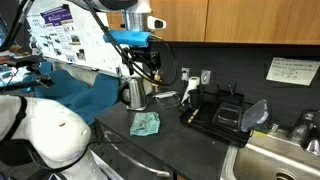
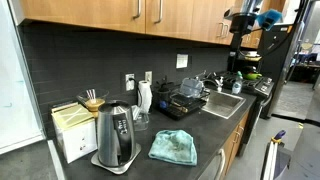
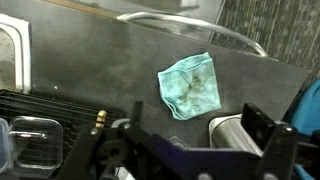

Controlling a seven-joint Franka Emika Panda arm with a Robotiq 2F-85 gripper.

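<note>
A teal cloth (image 1: pixel 145 123) lies crumpled on the dark countertop. Exterior view 2 shows the same cloth (image 2: pixel 174 147) to the right of a steel kettle (image 2: pixel 117 132). High above the counter, my gripper (image 1: pixel 154 76) is apart from everything on it. From the wrist, the cloth (image 3: pixel 190 86) appears beyond the gripper, whose dark fingers stand wide apart. The fingers are open and nothing is held between them. Part of the kettle (image 3: pixel 232 132) shows at the lower right of the wrist view, partly hidden by the gripper.
A black dish rack (image 1: pixel 215 116) with dishes stands beside the sink (image 1: pixel 262 164). Wooden cabinets (image 2: pixel 190 18) hang over the counter's back. A curved metal handle (image 3: pixel 205 24) runs along the front. Bare counter (image 3: pixel 115 70) lies between cloth and rack.
</note>
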